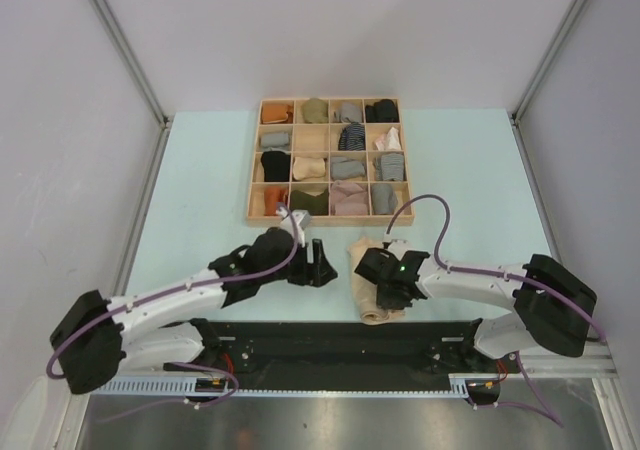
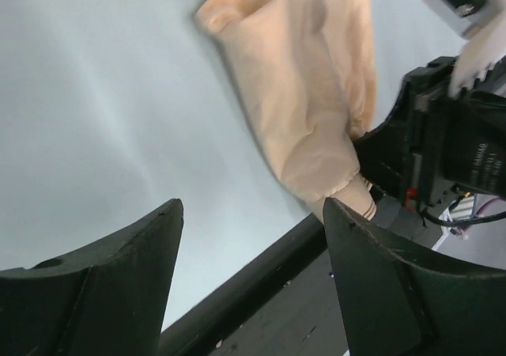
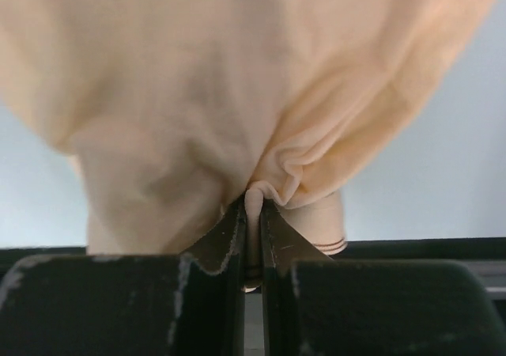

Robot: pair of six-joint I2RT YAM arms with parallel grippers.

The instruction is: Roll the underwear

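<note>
The beige underwear [image 1: 360, 270] lies rumpled at the front middle of the table, partly under my right gripper [image 1: 385, 285]; its front end is bunched, with a banded edge [image 2: 353, 198]. My right gripper is shut on a fold of that fabric at the front end. My left gripper [image 1: 320, 270] is apart to the left, over bare table, its fingers wide open with nothing between them; the left wrist view shows the underwear [image 2: 277, 95] beyond them.
A wooden organizer [image 1: 247, 170] with folded clothes in compartments stands behind the underwear. The table [image 1: 205, 200] is clear to the left and at the far right. The dark front edge lies just below the underwear.
</note>
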